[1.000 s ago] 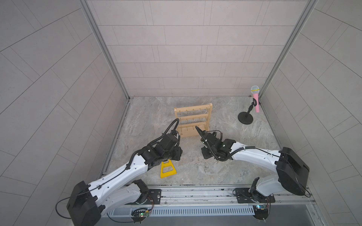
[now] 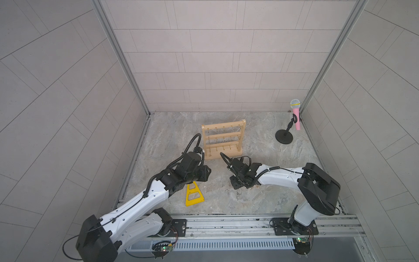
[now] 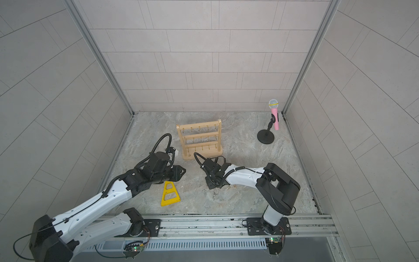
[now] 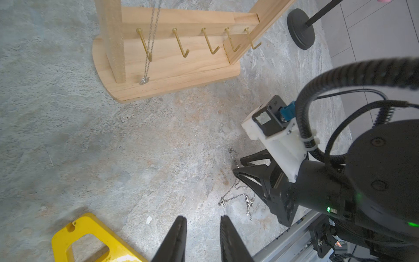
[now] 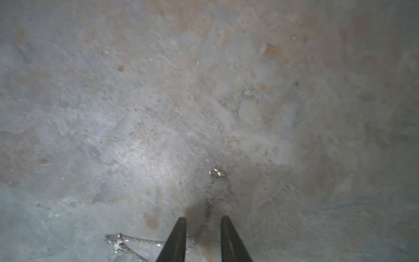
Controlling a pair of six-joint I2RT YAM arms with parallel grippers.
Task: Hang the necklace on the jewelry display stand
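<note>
A thin silver necklace (image 5: 208,211) lies on the grey tabletop, its small bright clasp end (image 5: 217,173) ahead of my right gripper. The fingers are open, and the chain passes through the gap between them in the right wrist view; whether they touch it I cannot tell. In the left wrist view, more silver chain (image 4: 235,195) lies beside that gripper's fingertips. My left gripper is open and empty above the table. The wooden display stand (image 4: 174,80) has brass hooks (image 4: 179,43); another silver chain (image 4: 147,65) hangs at its left side.
A yellow triangular object (image 2: 194,195) lies under the left arm. A black stand (image 2: 284,136) with a pink microphone (image 2: 296,118) is at the back right. A few small shiny bits (image 3: 232,187) lie beside the right gripper. Bare table separates the grippers.
My right gripper has come lower and toward the table's front edge, its arm folding in. The left gripper went slightly left and slightly toward the stand.
</note>
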